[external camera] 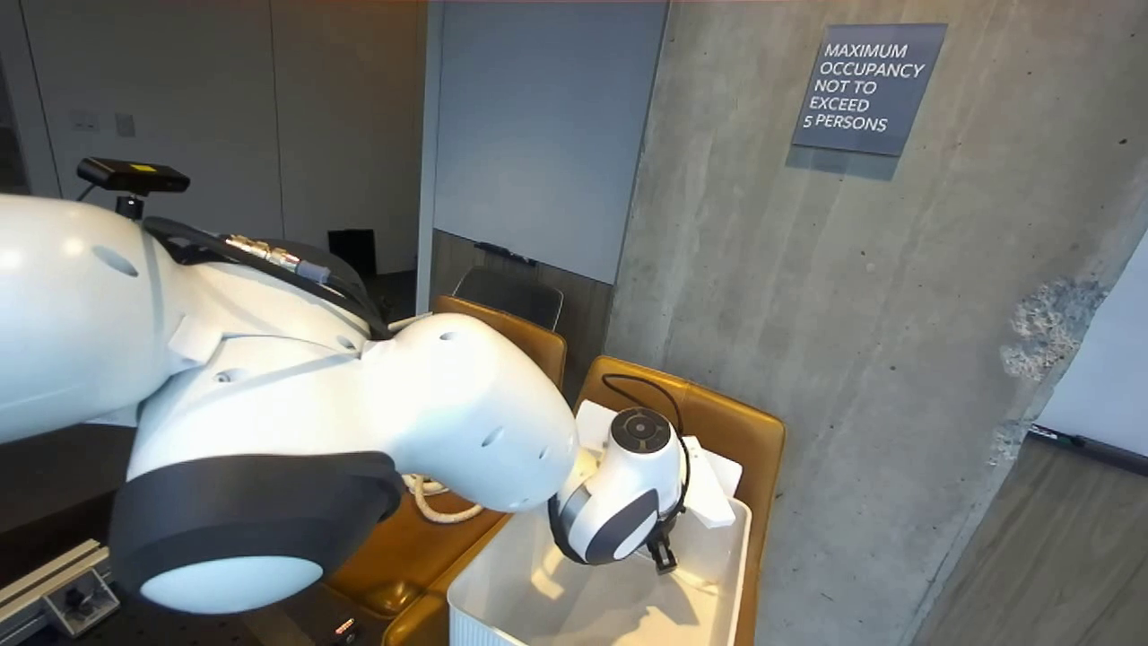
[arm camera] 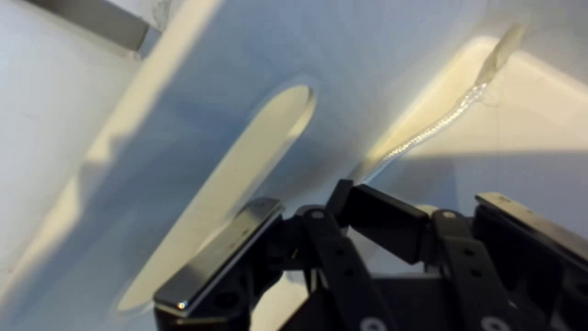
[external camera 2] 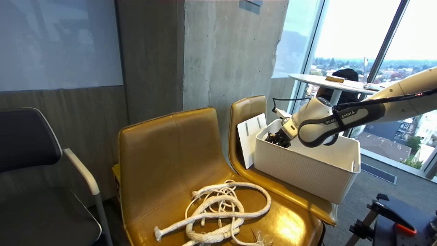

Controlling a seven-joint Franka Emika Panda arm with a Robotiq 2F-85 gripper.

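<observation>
My gripper is inside the white ribbed bin (external camera 2: 301, 174), low near its end wall. In the wrist view its black fingers come together at their tips. A thin silvery cord (arm camera: 424, 134) with a pale, tape-like end (arm camera: 504, 50) runs along the bin's floor edge from the corner and goes out of sight at the fingertips. Whether the cord lies between them or passes behind is hidden. In exterior view 1 the gripper (external camera: 665, 558) points down into the bin.
A slotted handle opening (arm camera: 237, 176) is cut in the bin wall beside the gripper. Behind the bin, a white panel (external camera 2: 248, 137) leans against the tan chair (external camera 2: 250, 107). A coil of thick white rope (external camera 2: 213, 215) lies on the neighbouring chair.
</observation>
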